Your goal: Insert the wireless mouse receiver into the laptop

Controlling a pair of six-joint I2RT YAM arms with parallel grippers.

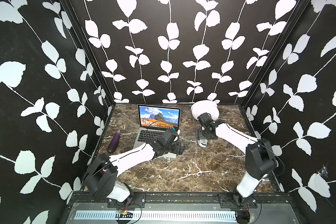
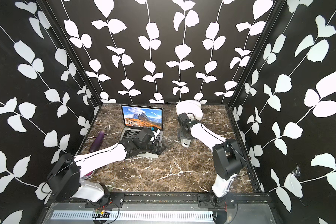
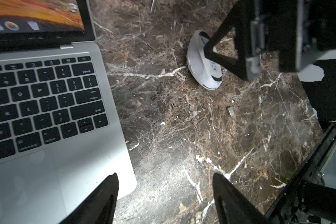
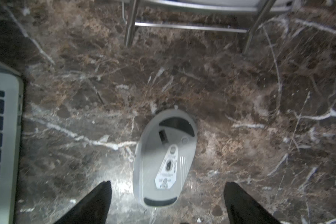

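The open laptop (image 3: 89, 156) stands at the table's centre-left, screen lit. A grey mouse (image 4: 164, 156) lies underside up to its right, a dark slot showing in its base. The small receiver (image 3: 230, 110) lies on the marble near the mouse in the left wrist view. My left gripper stands open over the laptop's right front corner, nothing between its fingers. My right gripper hangs open above the mouse, also empty.
A white plate stack (image 1: 207, 106) on a metal rack (image 4: 190, 26) stands behind the mouse. An eggplant (image 1: 113, 141) lies left of the laptop. The front centre of the table is clear.
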